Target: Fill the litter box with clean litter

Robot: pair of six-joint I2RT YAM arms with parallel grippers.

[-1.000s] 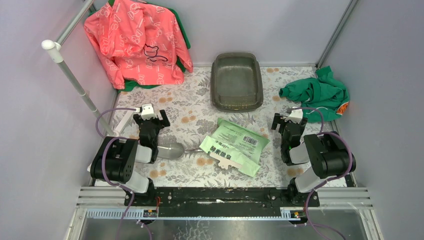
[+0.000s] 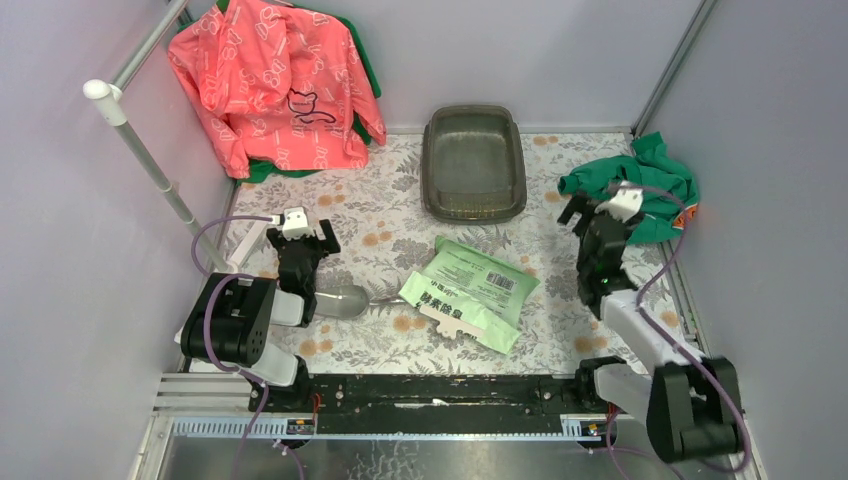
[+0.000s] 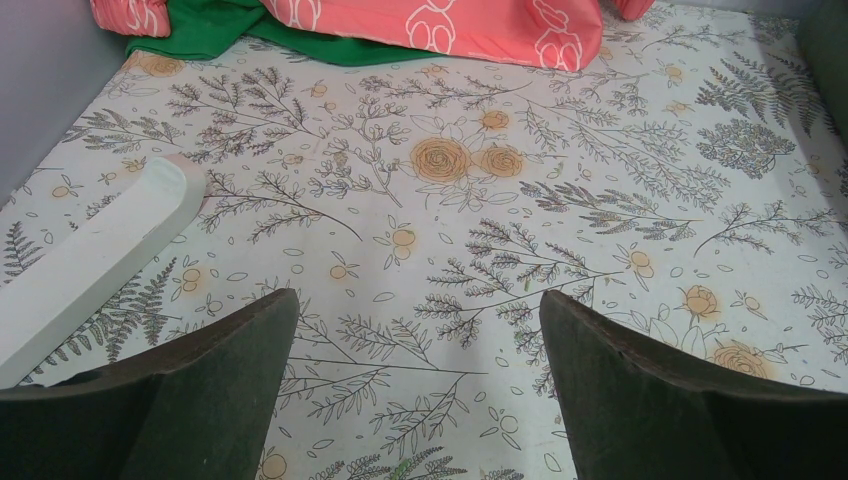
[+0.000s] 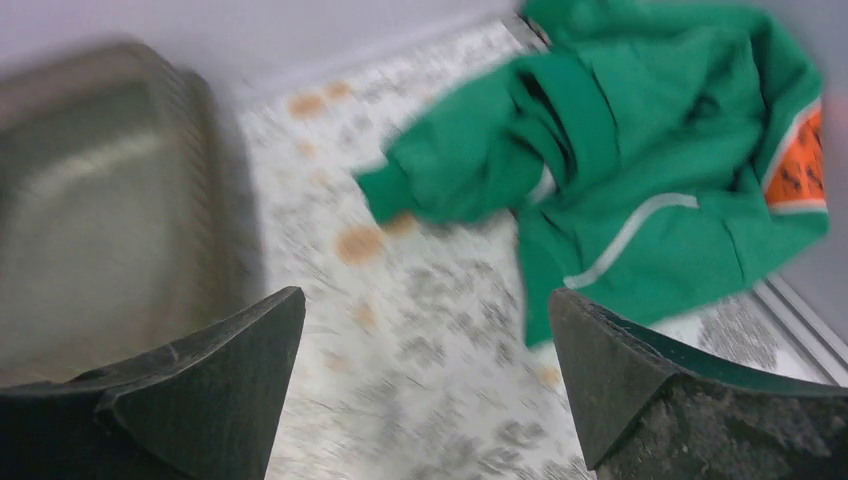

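Note:
An empty dark grey litter box (image 2: 473, 163) sits at the back middle, also visible at the left of the right wrist view. A green litter bag (image 2: 472, 288) lies flat in front of it, and a metal scoop (image 2: 341, 302) lies to its left, handle reaching toward the bag. My left gripper (image 2: 303, 233) is open and empty over the mat at the left. My right gripper (image 2: 580, 207) is blurred in the top view, raised between box and green cloth; the right wrist view shows it open with nothing between its fingers.
Pink and green garments (image 2: 275, 90) hang at the back left beside a white pole (image 2: 150, 160). A green cloth (image 2: 630, 185) lies at the back right. A white bar (image 3: 90, 260) lies by the left wall. The patterned mat is clear around the box's sides.
My right arm has lifted and moved forward toward the back of the workspace. The left arm, box, bag and scoop are unchanged.

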